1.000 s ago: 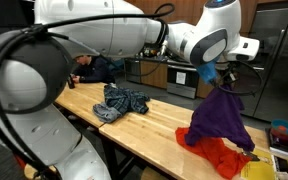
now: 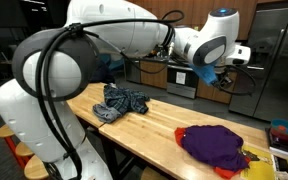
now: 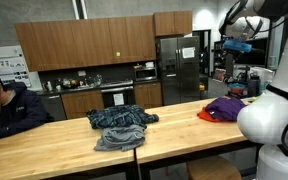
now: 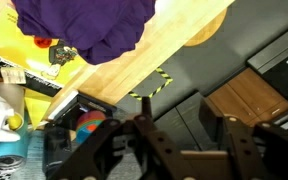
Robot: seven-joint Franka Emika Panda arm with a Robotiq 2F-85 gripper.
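Note:
A dark purple cloth [image 2: 214, 146] lies crumpled on the table's right end, below my gripper and apart from it. In the wrist view the purple cloth [image 4: 102, 22] fills the upper left. Red cloth [image 2: 181, 134] peeks out at the purple one's edge, also visible as a red cloth [image 3: 206, 115] in the second exterior view. My gripper hangs high above the table's end, its two dark fingers apart with nothing seen between them.
Dark patterned cloth [image 2: 129, 99] and a grey cloth [image 2: 106, 113] lie near the table's middle. Beside the purple cloth sits a yellow item [image 2: 260, 170]; bins and containers crowd the near right. The table between the purple cloth and the grey one is bare. A person [image 3: 19, 105] sits at the far left.
A second ago the purple cloth hung from my gripper; now it has dropped into a heap on the table, largely covering the red cloth. My gripper's fingers have parted.

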